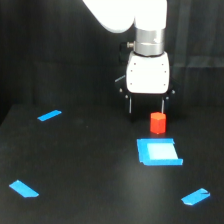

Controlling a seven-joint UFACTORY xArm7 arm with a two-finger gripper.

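A small red block (158, 123) stands on the black table, just behind a pale square (160, 152) outlined in blue tape. My gripper (146, 108) hangs behind the block and slightly to its left in the picture. Its thin dark fingers (129, 103) are spread wide, and nothing shows held between them. The right-hand finger comes down close to the block's top; whether it touches is hard to tell against the dark background.
Blue tape strips lie at the back left (49, 115), front left (24, 188) and front right (195, 197). Left and middle of the table (80, 150) are clear. A dark curtain hangs behind.
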